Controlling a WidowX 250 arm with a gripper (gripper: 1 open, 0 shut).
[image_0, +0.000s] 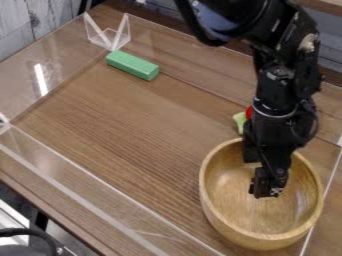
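The black robot arm reaches down from the top right, its gripper (265, 170) hanging inside the rim of a wooden bowl (254, 220) at the lower right, its fingers open. No object is visible between them. A small red and light green item (245, 119) sits behind the bowl, partly hidden by the arm.
A green block (132, 66) lies at the back left near a clear plastic piece (110, 30). The middle and left of the wooden table (127, 140) are otherwise clear. A black cable lies at the lower left edge.
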